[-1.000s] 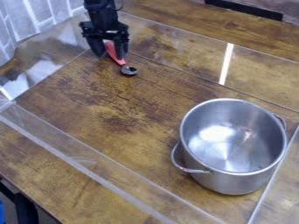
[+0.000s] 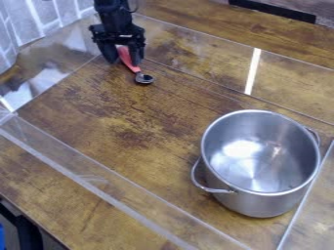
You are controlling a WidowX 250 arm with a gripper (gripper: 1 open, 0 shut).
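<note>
My black gripper (image 2: 117, 44) is at the top left of the camera view, low over the table, at a red-handled utensil (image 2: 131, 63) with a dark round head (image 2: 144, 78). The fingers overlap the far end of the red handle, and whether they hold it is too small to tell. A large steel pot (image 2: 255, 161) with side handles stands at the lower right, well apart from the gripper.
The wooden table (image 2: 117, 142) has a wide clear middle between utensil and pot. Translucent edging runs along its left and lower sides. A white streak of glare lies at the upper right.
</note>
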